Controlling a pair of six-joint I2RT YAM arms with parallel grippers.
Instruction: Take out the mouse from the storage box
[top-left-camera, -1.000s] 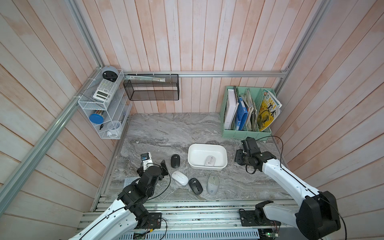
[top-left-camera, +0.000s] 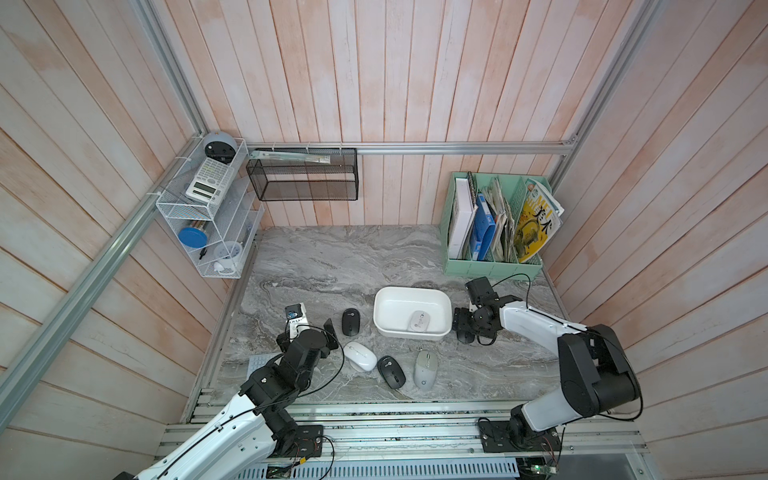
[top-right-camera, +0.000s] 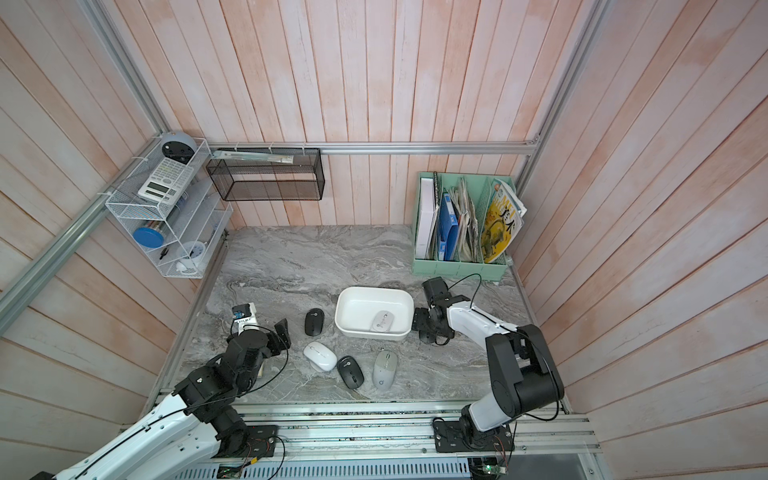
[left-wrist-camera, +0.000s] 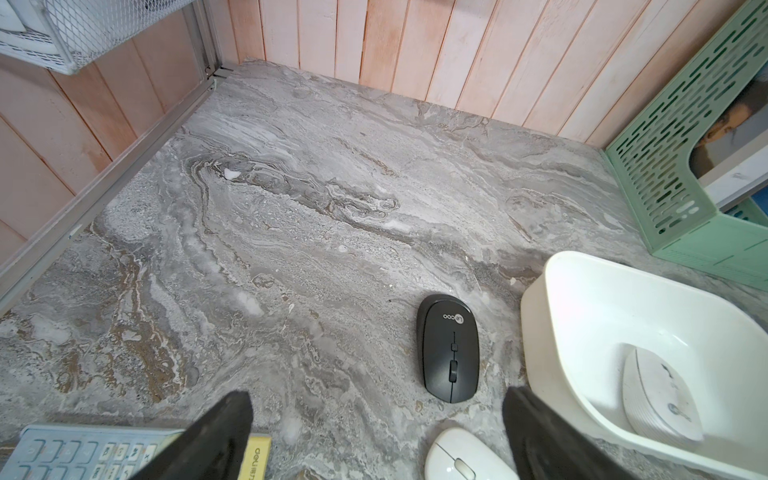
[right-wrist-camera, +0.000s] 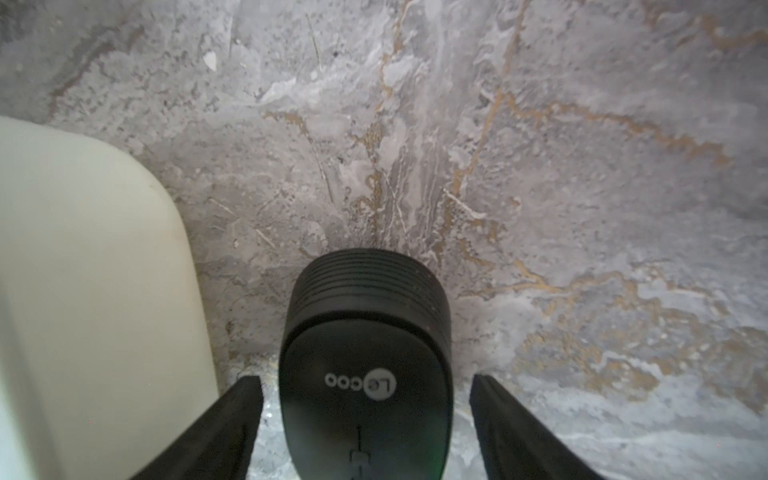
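Note:
The white storage box (top-left-camera: 393, 304) stands mid-table with a pale mouse (left-wrist-camera: 661, 392) inside. Just right of it, my right gripper is low over a black mouse (right-wrist-camera: 365, 352) marked "Lecoo", one finger on either side; gaps show between fingers and mouse. My left gripper hangs open over the front left, holding nothing, with another black mouse (left-wrist-camera: 448, 352) ahead of it.
A white mouse (top-left-camera: 360, 357), a dark mouse (top-left-camera: 391, 372) and a grey mouse (top-left-camera: 425, 369) lie along the front. A green file organiser (top-left-camera: 452, 268) stands at back right, wire shelves (top-left-camera: 224, 272) at left. The back-middle table is clear.
My right gripper has come left and down to beside the box. The box has shifted slightly left. The left arm has stayed put.

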